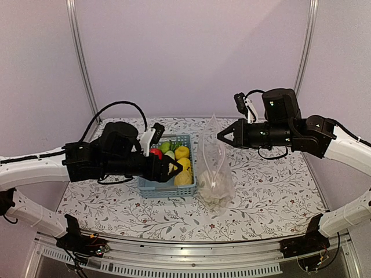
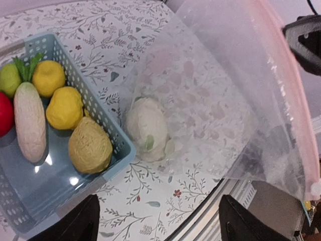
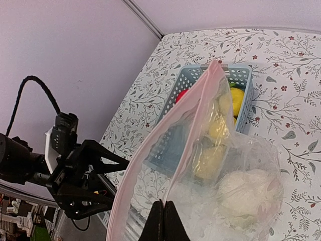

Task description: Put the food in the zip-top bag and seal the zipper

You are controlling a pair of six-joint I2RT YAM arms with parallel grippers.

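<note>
The clear zip top bag (image 1: 213, 174) stands beside the crate, something pale at its bottom (image 2: 148, 125). My right gripper is shut on the bag's top edge. My left gripper (image 1: 174, 168) is high over the crate's front in the top view, open and empty in its wrist view. The blue crate (image 2: 118, 140) holds a red fruit (image 2: 4, 113), a white radish (image 2: 30, 120), yellow fruits (image 2: 64, 108), a tan lumpy item (image 2: 90, 148) and green produce (image 1: 167, 146).
The patterned table (image 1: 278, 197) is clear at the right. Its front edge with a metal rail (image 1: 191, 249) is below the bag. Pale walls stand at the back and sides.
</note>
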